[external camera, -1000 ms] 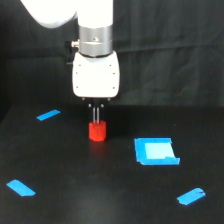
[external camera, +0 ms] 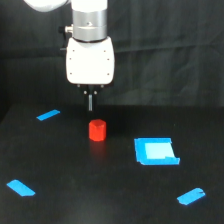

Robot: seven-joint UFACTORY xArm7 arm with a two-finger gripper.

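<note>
A small red cylinder-like object (external camera: 97,130) stands on the dark table, a little left of the middle of the camera view. My gripper (external camera: 89,104) points down above and slightly left of it, and a dark gap shows between its fingertips and the object's top. The white hand (external camera: 90,62) hangs from the grey wrist. Its thin fingers look close together, with no object visible at them. How far they stand apart is too small to tell.
Right of the red object lies a white square with a blue border (external camera: 157,151). Blue tape strips mark the far left (external camera: 48,115), the near left (external camera: 20,188) and the near right (external camera: 191,196). The front middle of the table is clear.
My gripper has moved up and slightly left, away from the red object where its fingertips were at the top. The red object looks to be in the same place.
</note>
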